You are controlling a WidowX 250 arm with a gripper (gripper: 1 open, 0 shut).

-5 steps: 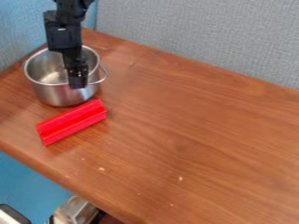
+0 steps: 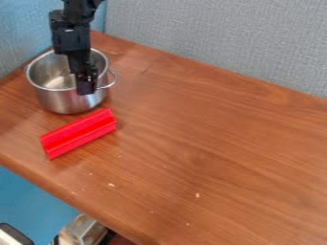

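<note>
My black gripper [image 2: 86,75] reaches down from the top left into a steel pot [image 2: 55,95] at the left end of the wooden table. Its fingertips are inside or at the rim of the pot; it looks open, though anything between the fingers is hard to make out. In front of the pot lies a red, ridged oblong object [image 2: 78,134].
The middle and right of the wooden table [image 2: 217,158] are clear. A grey-blue padded wall runs behind it. At the bottom left, below the table's edge, a metal and black fixture [image 2: 82,232] shows over blue flooring.
</note>
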